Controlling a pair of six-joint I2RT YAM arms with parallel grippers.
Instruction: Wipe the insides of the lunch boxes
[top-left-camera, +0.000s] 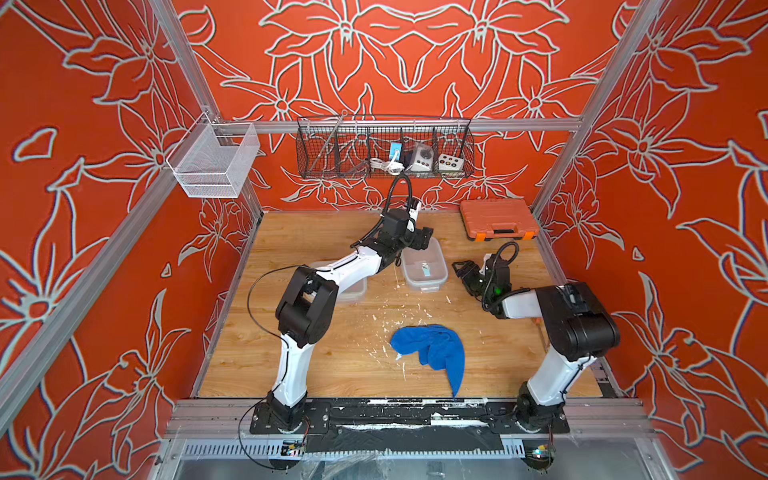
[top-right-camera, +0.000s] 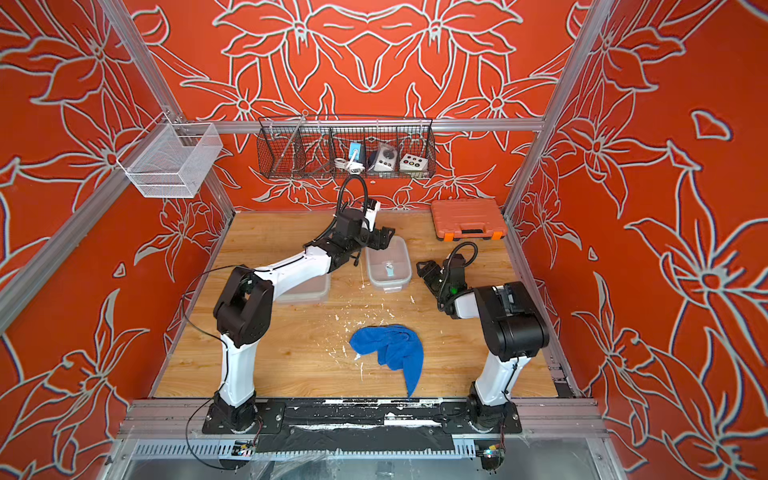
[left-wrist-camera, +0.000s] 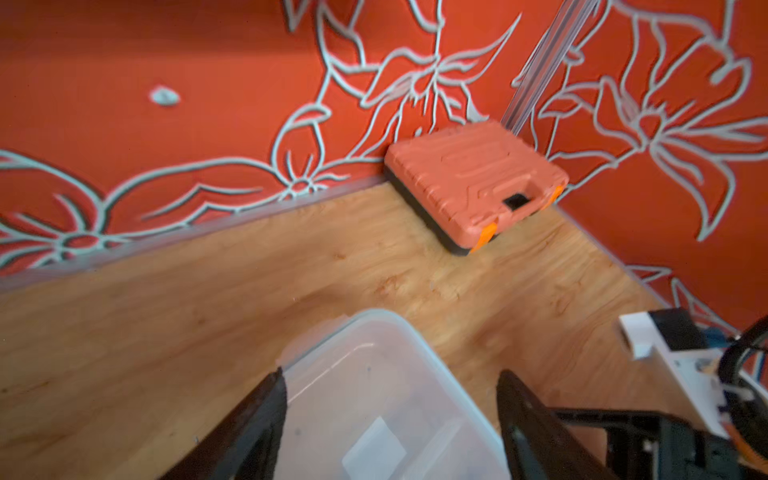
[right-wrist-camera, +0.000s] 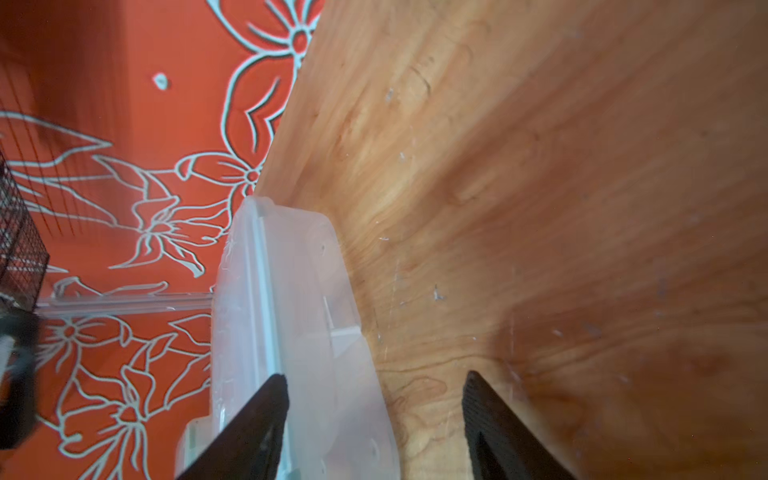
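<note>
A clear lunch box (top-left-camera: 424, 268) with a pale patch inside stands in the middle of the table. A second clear box (top-right-camera: 308, 289) lies to its left, partly hidden under my left arm. My left gripper is open above the far end of the middle box, whose rounded corner (left-wrist-camera: 376, 324) shows between the fingers. To the right of that box my right gripper stands open, nothing between its fingers; the box's side wall (right-wrist-camera: 308, 320) is near its left finger. The crumpled blue cloth (top-left-camera: 432, 348) rests at the table's front, apart from both grippers.
An orange case (top-left-camera: 499, 219) sits at the back right. Above the back edge hangs a black wire basket (top-left-camera: 352, 152) with small items, and a white mesh basket (top-left-camera: 212, 164) hangs at left. White crumbs (top-left-camera: 384, 312) are scattered mid-table.
</note>
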